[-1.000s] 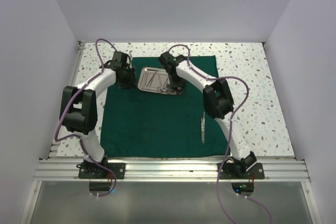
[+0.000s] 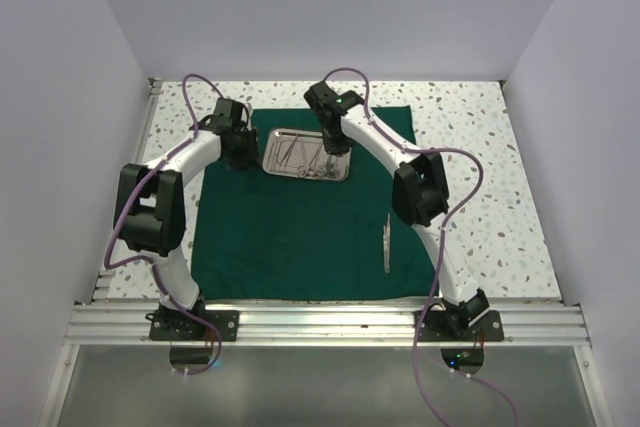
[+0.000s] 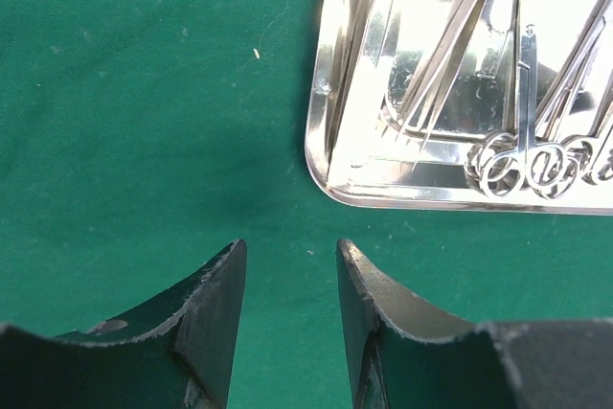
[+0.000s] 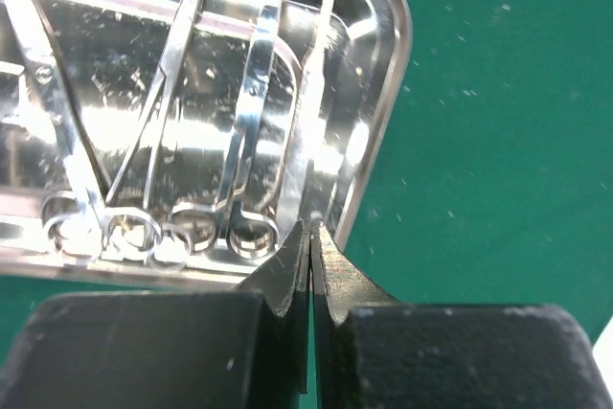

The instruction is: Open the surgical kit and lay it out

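Note:
The metal tray [image 2: 272, 169] lies near the back of the green cloth, holding several instruments. In the right wrist view, scissors [image 4: 62, 131], a clamp [image 4: 163, 83], another clamp [image 4: 251, 93] and a slim flat-handled instrument [image 4: 308, 107] lie inside it. My right gripper is above the tray's near right corner, fingertips together, nothing between them; the slim instrument lies below and outside the fingers. My left gripper stands open and empty over bare cloth beside the tray's left end. Tweezers [image 3: 450, 50] and ring-handled scissors [image 3: 524, 131] show in the left wrist view.
A slim metal instrument [image 2: 387, 244] lies alone on the right part of the green cloth [image 2: 290, 237]. The cloth's middle and front left are clear. Speckled table [image 2: 475, 187] borders the cloth on the right.
My right gripper has risen away from the tray. Its fingers missed the slim instrument and closed with nothing between them. The slim instrument stays in the tray. The left arm is nearly still.

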